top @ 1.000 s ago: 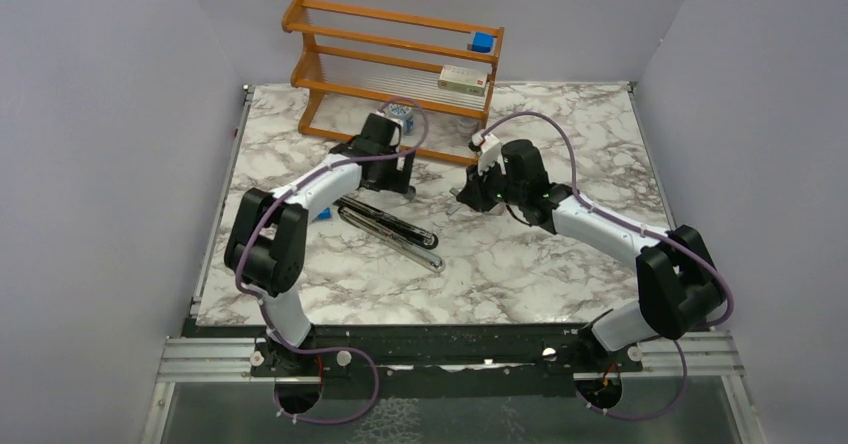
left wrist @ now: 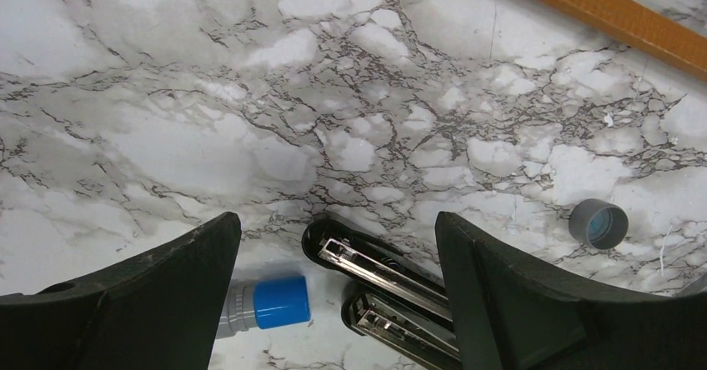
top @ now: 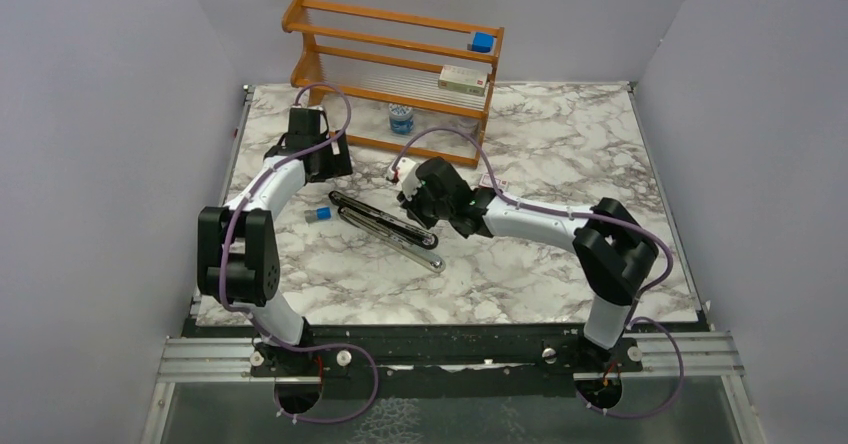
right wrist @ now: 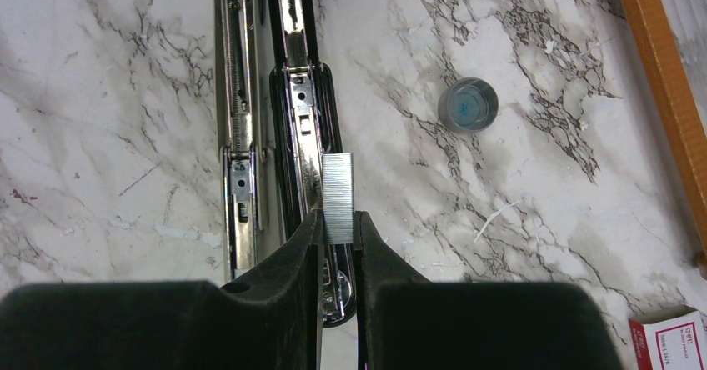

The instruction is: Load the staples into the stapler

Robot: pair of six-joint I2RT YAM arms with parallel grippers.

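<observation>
Opened out flat on the table, two staplers, one black and one silver, lie side by side. In the right wrist view a silver strip of staples [right wrist: 338, 188] is pinched between the tips of my right gripper. The strip appears over the edge of the black stapler; whether they touch I cannot tell. My left gripper is open and empty above the table, with the staplers' far ends in view between and below its fingers.
A blue-capped grey cylinder [left wrist: 282, 302] lies left of the staplers. One small grey cup [right wrist: 468, 105] stands between staplers and wooden rack [top: 400, 94]. In the right wrist view a red-and-white box [right wrist: 669, 342] sits at lower right. The table's right side is clear.
My right gripper has moved left to the staplers with the staple strip. The left arm has swung left, away from the small cup.
</observation>
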